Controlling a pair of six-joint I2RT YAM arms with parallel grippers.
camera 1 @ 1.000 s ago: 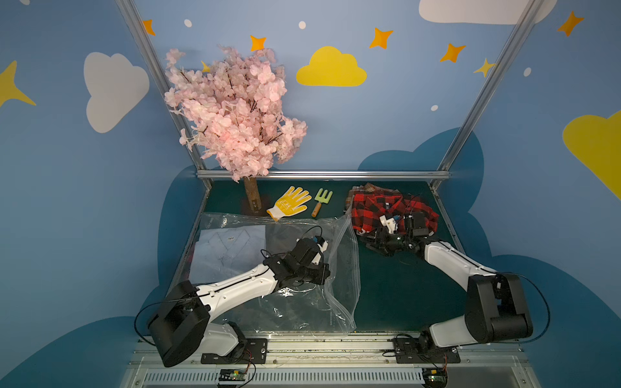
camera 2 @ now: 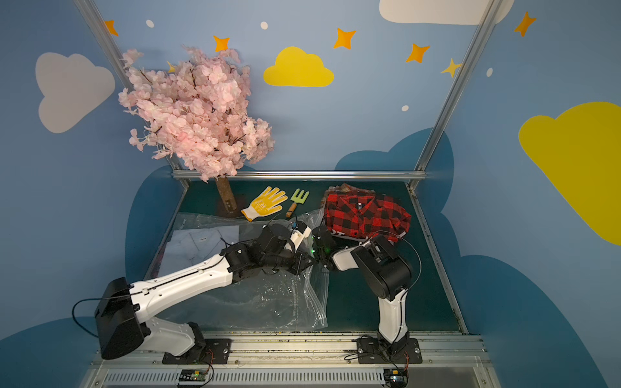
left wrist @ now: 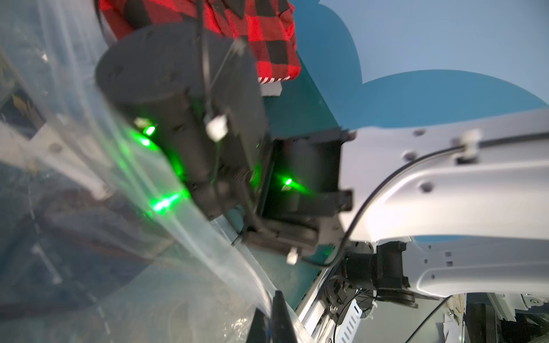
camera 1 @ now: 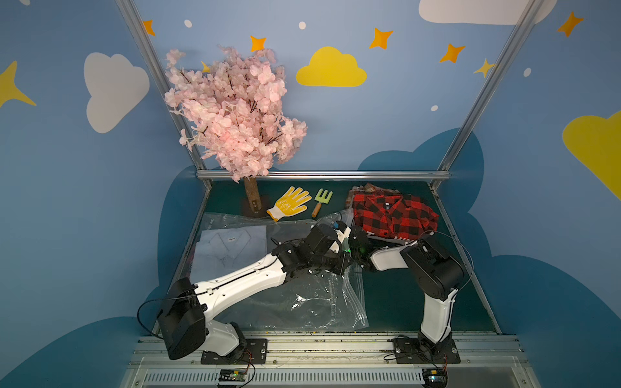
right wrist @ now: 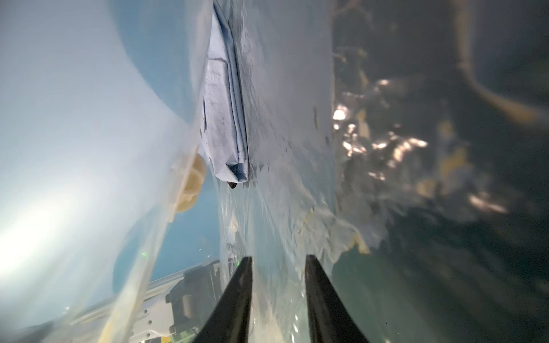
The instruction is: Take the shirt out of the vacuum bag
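A folded light-blue shirt (camera 1: 231,240) lies inside the clear vacuum bag (camera 1: 304,307) on the left of the table, and shows as a narrow folded stack (right wrist: 223,114) in the right wrist view. At the bag's right edge both grippers meet. My left gripper is shut on the plastic edge, which runs into its fingertips. My right gripper is close beside it, inside or against the plastic, with film between and around its fingertips; its exact hold is hard to see.
A red plaid shirt (camera 1: 394,213) is stacked at the back right. A yellow glove (camera 1: 289,203), small fork (camera 1: 321,202) and blossom tree (camera 1: 236,116) stand or lie at the back. Green table (camera 1: 420,310) is bare at the front right.
My right arm has swung left from the plaid shirt to the bag's edge, beside the left gripper. The left gripper has moved slightly right and up, and the bag's edge has shifted with it.
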